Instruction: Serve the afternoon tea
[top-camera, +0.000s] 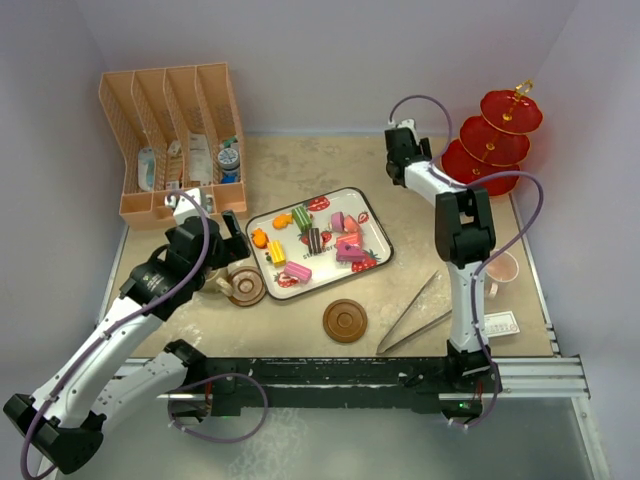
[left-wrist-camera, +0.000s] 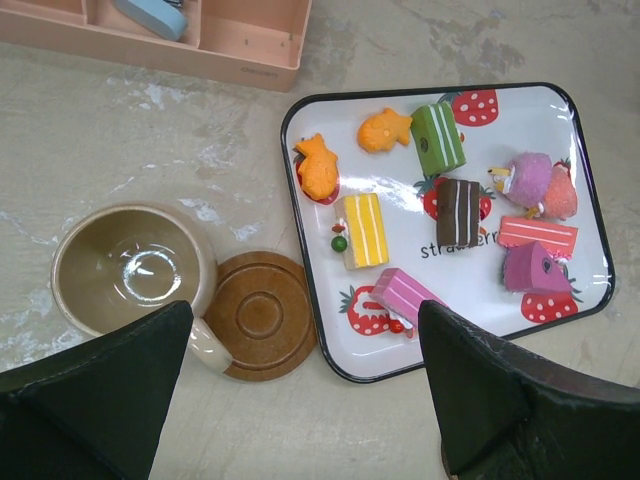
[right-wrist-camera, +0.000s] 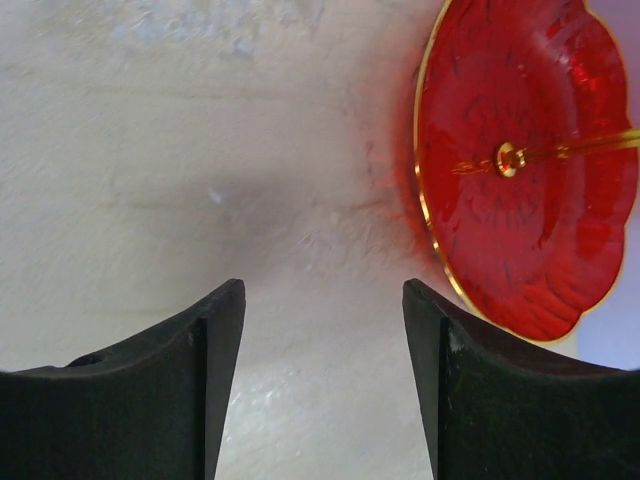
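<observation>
A strawberry-print tray holds several toy cakes and snacks, including a yellow slice. A three-tier red stand stands at the back right; a red tier fills the right of the right wrist view. My right gripper hovers over bare table left of that tier, its fingers apart and empty. My left gripper is open above the cup and tray, holding nothing. A brown coaster lies in front of the tray, another beside the cup.
An organiser stands at the back left. Metal tongs lie right of the front coaster. A second cup is at the right, partly behind the right arm. The back middle of the table is clear.
</observation>
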